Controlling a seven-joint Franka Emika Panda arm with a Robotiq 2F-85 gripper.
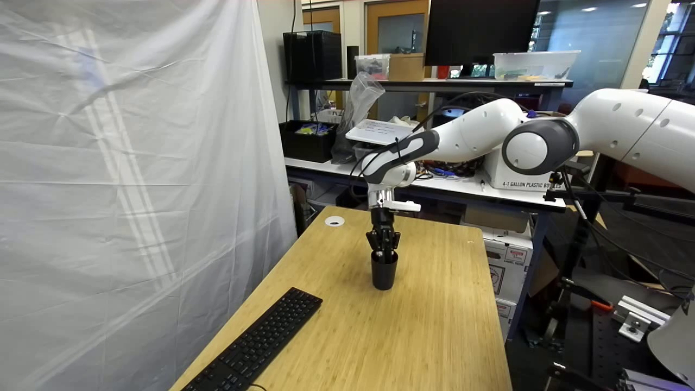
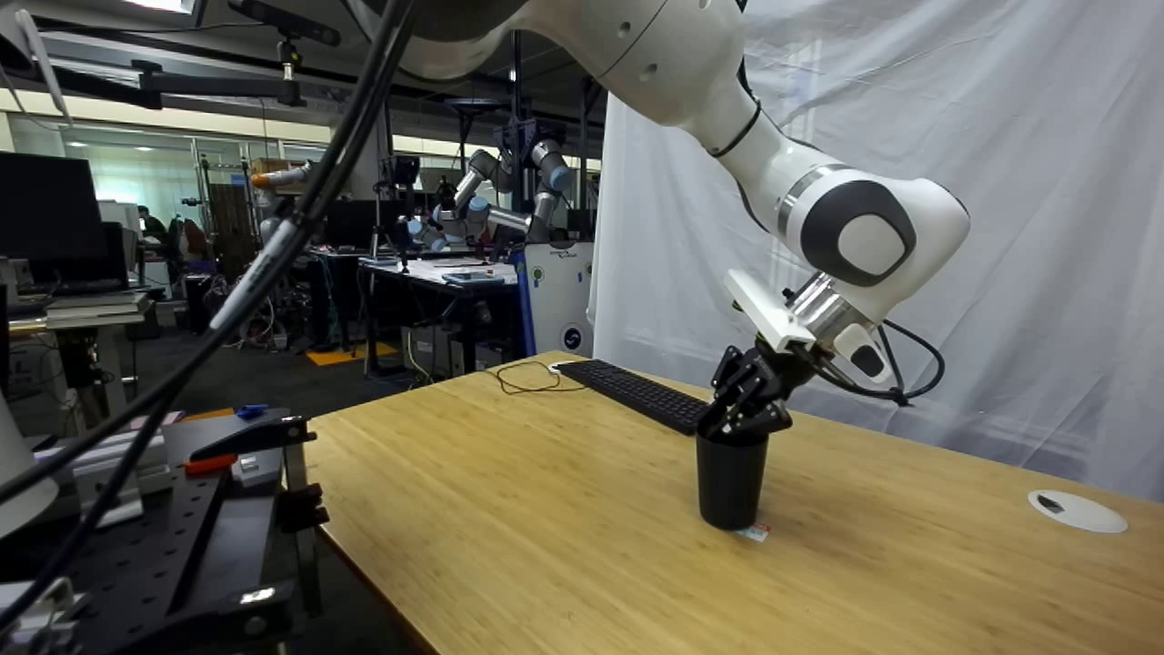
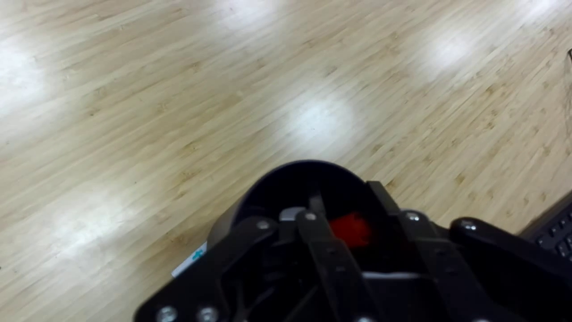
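Observation:
A black cup [image 1: 384,275] stands upright on the wooden table [image 1: 430,313]. My gripper [image 1: 385,254] points down into its mouth, the fingertips hidden by the cup wall in both exterior views. In the wrist view the fingers [image 3: 387,199] sit part open inside the rim. Something red [image 3: 351,230] shows in the gap between them, down in the cup; whether they touch it cannot be made out. A small grey-white piece [image 3: 291,213] also shows by the left finger. Under the cup's edge pokes a small white card or packet [image 2: 755,531] with coloured print.
A black keyboard [image 1: 260,339] lies along the curtain side of the table. At the far end is a round white table insert [image 1: 334,221]. Bare wood surrounds the cup, and a white curtain [image 2: 873,142] hangs beside the table.

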